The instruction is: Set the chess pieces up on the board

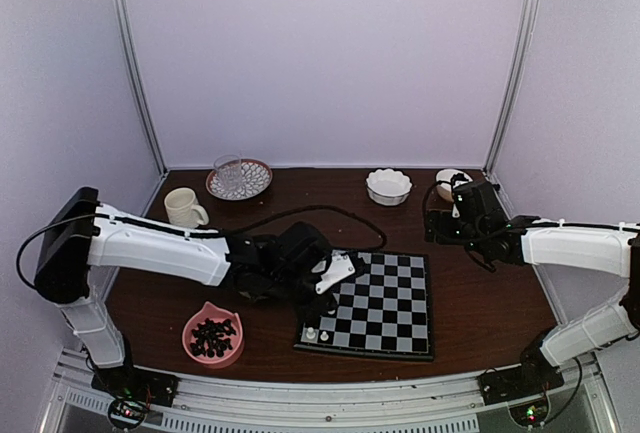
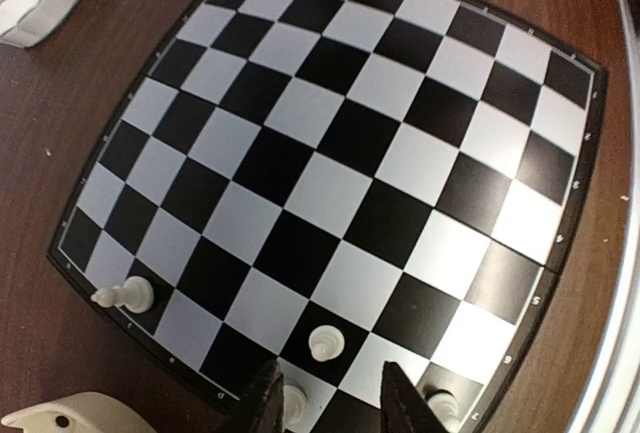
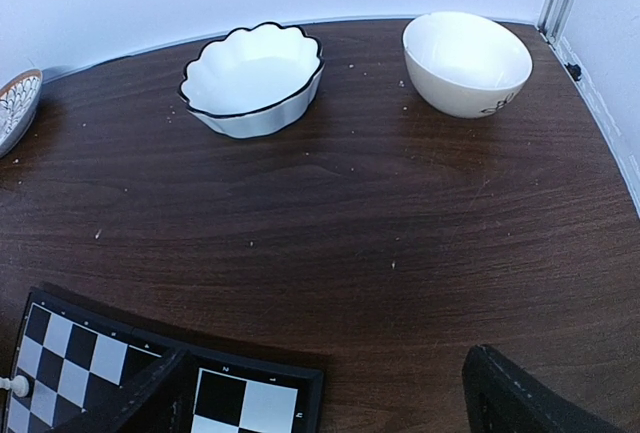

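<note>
The chessboard (image 1: pixel 385 308) lies mid-table with a few white pieces on it. In the left wrist view a taller white piece (image 2: pixel 134 294) stands near an edge, a small white pawn (image 2: pixel 326 341) farther in, and more pieces (image 2: pixel 442 405) beside the fingers. My left gripper hangs over the board, its fingertips apart with nothing clearly between them. A pink bowl (image 1: pixel 212 348) holds black pieces at the front left. My right gripper (image 1: pixel 440 225) is open above the table, right of the board's back edge.
At the back stand a patterned plate (image 1: pixel 255 181) with a clear glass, a scalloped bowl (image 1: pixel 388 186) and a white bowl (image 3: pixel 467 73). A mug (image 1: pixel 184 209) is at the left. The table right of the board is clear.
</note>
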